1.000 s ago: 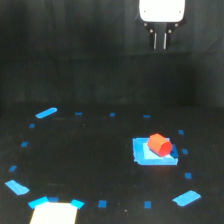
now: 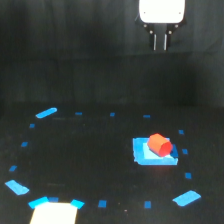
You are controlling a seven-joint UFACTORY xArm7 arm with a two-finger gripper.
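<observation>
High at the top of the camera view hangs my gripper (image 2: 160, 42), its two thin fingers apart and only dark background between them. Well below it, a small red-orange block (image 2: 159, 145) rests on a white patch bordered in blue (image 2: 140, 157), right of centre on the black surface. A wide vertical gap separates the fingers from the block. The block's underside is hidden.
Small blue marks dot the black surface, with longer light-blue tape strips (image 2: 46, 113) near its sides. A pale cream object (image 2: 53, 214) is cut off by the bottom edge at the left. The middle is clear.
</observation>
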